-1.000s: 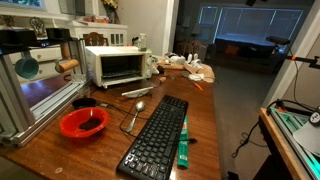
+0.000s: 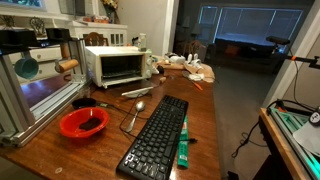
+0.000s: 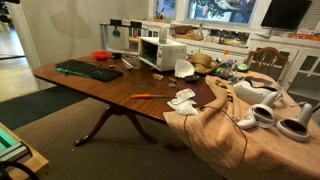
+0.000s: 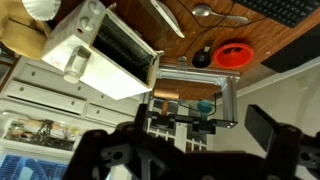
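Observation:
My gripper stands open in the wrist view, its dark fingers wide apart and no object held between them. Well beyond them lies the table, with a red bowl point(image 4: 233, 56), a white toaster oven point(image 4: 95, 48) and a metal rack point(image 4: 196, 74). In exterior view 1 the bowl point(image 2: 85, 123) sits at the front left with something dark inside. To its right are a spoon point(image 2: 133, 117) and a black keyboard point(image 2: 155, 138). The toaster oven point(image 2: 116, 65) is farther back. The gripper cannot be made out in the exterior views.
A green stick-like object point(image 2: 183, 147) lies along the keyboard's right side. A silver utensil point(image 2: 138, 92) rests before the oven. In exterior view 2, a hat point(image 3: 203, 65) sits near the toaster oven and white headset gear point(image 3: 258, 110) lies at the near right end. Bare wood point(image 3: 125, 88) shows mid-table.
The objects on the table have not moved. A small dark shape at the top right edge, visible one second ago in exterior view 1, is gone from there now.

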